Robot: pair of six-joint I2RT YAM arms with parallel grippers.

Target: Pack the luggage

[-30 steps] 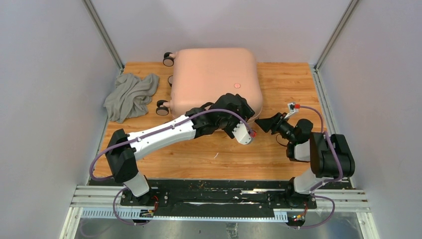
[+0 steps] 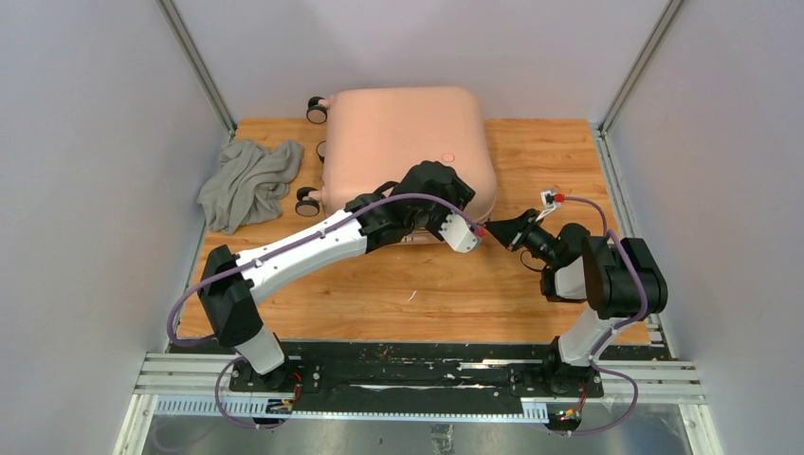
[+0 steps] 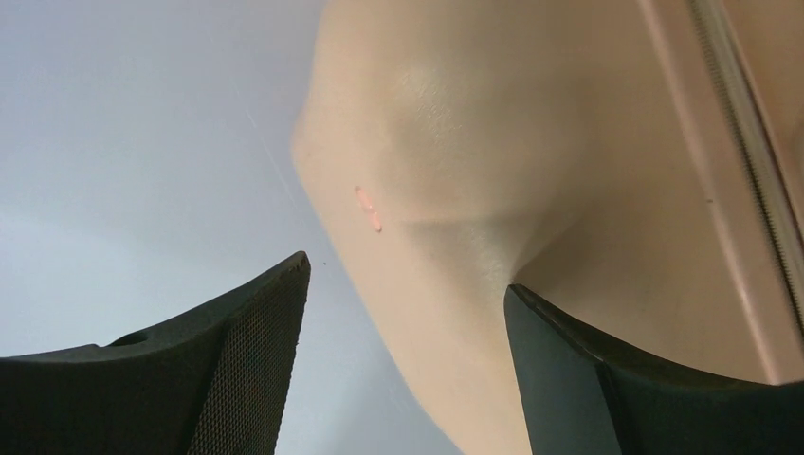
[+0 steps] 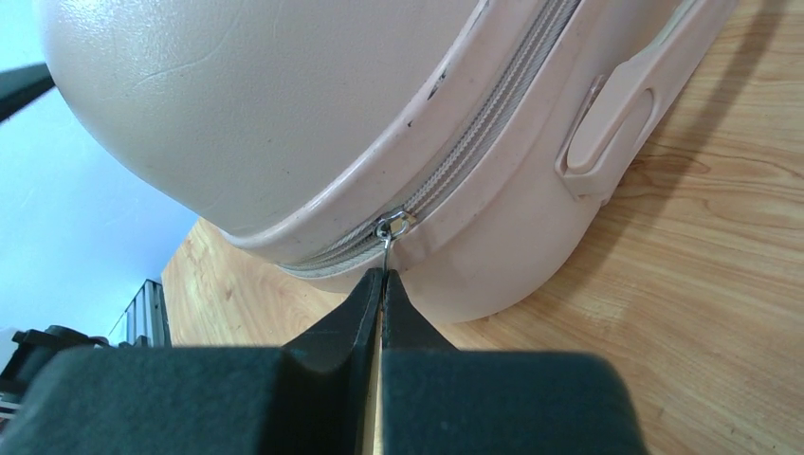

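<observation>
A pale pink suitcase [image 2: 403, 128] lies on the wooden table. My left gripper [image 2: 441, 194] is over its near right part; in the left wrist view its fingers [image 3: 246, 360] stand apart against the pink shell [image 3: 446, 142], and what lies between them is unclear. Beside the right corner, my right gripper is shut, its tips at the metal pull of a zipper slider [image 4: 395, 225]. The zipper [image 4: 484, 123] runs along the side, near a pink handle [image 4: 616, 114].
A grey cloth [image 2: 242, 185] lies at the table's left, beside the suitcase wheels [image 2: 308, 204]. Bare table [image 2: 427, 303] shows in front and at the back right. Walls surround the table.
My left arm has moved slightly toward the back, and the suitcase has shifted slightly back and left with it. My right gripper has moved a little toward the back and left.
</observation>
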